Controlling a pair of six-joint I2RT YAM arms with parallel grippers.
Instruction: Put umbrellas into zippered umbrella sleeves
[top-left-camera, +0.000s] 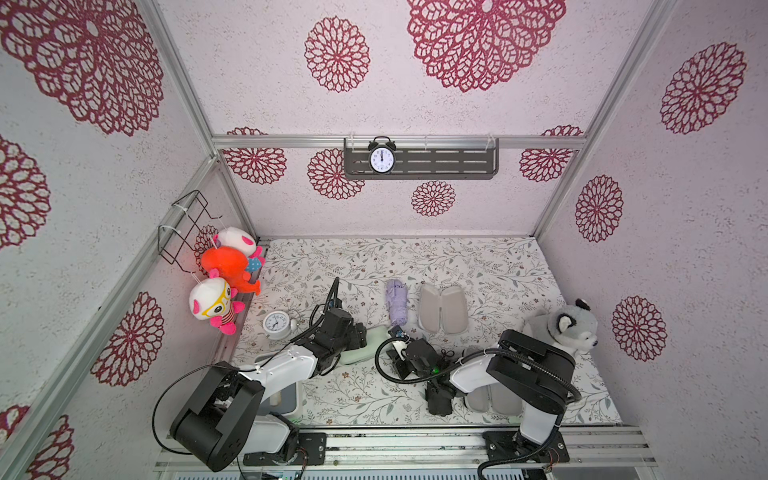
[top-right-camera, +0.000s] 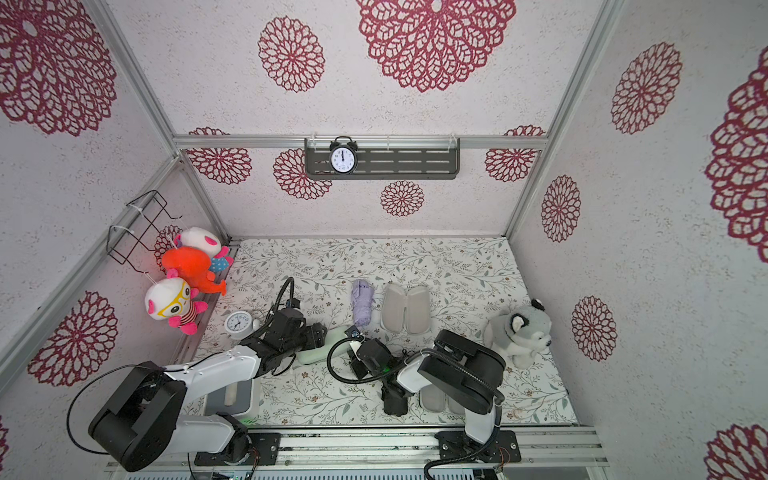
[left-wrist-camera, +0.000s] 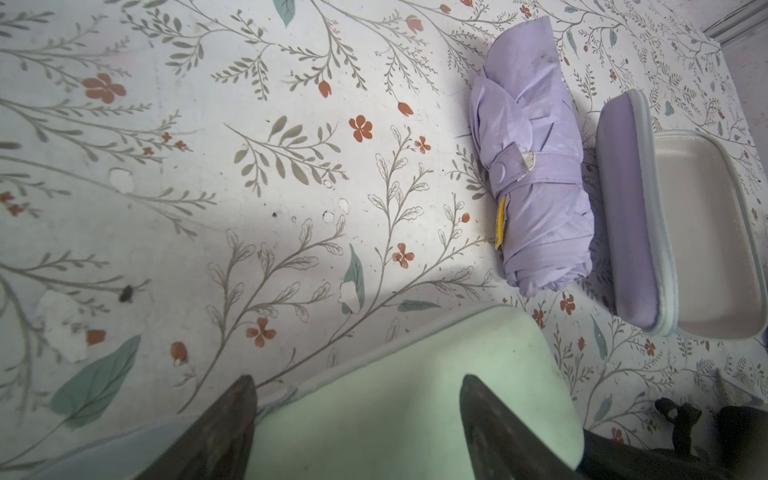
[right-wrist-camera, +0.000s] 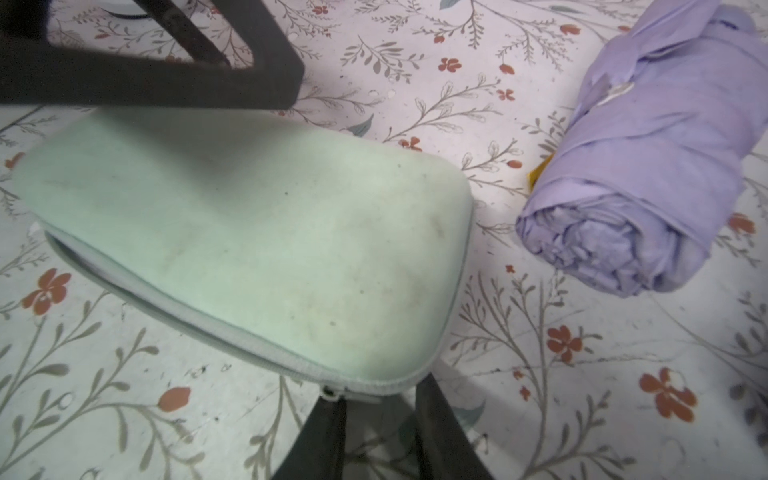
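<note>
A mint zippered sleeve (right-wrist-camera: 264, 232) lies mid-table; in the right wrist view its zipper pull shows at the near corner (right-wrist-camera: 336, 393). My left gripper hangs over the sleeve with its fingers apart. My right gripper is at that near corner by the zipper, fingers part open and partly hidden by the sleeve; whether it grips the pull is unclear. A folded lavender umbrella (left-wrist-camera: 532, 184) lies behind the sleeve, beside an open lavender-and-grey sleeve (left-wrist-camera: 628, 208).
Grey plush toy (top-left-camera: 560, 328) sits at the right, plush toys (top-left-camera: 224, 280) at the left, a white clock (top-left-camera: 277, 323) left of my left arm. A dark object (top-left-camera: 439, 402) lies near the front. The back of the table is clear.
</note>
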